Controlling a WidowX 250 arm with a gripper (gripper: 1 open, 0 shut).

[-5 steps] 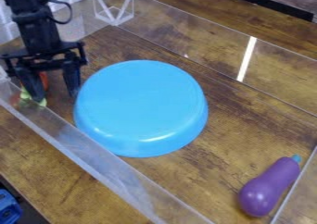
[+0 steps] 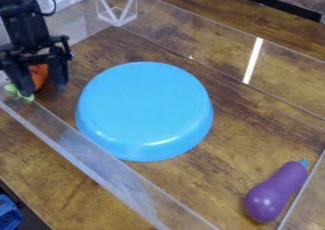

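The black gripper (image 2: 30, 63) is at the upper left, just left of the large blue dome-shaped object (image 2: 143, 108). It is low over an orange item with a green part (image 2: 37, 80) by the clear bin wall, partly hidden behind its fingers. I cannot tell whether the fingers hold it.
A purple eggplant (image 2: 275, 193) lies at the lower right on the wooden surface (image 2: 254, 110). Clear walls border the area. A dark blue object (image 2: 7, 216) shows at the lower left edge. The right middle is free.
The gripper has moved left and slightly up, away from the blue object. The blue object and eggplant have not visibly moved.
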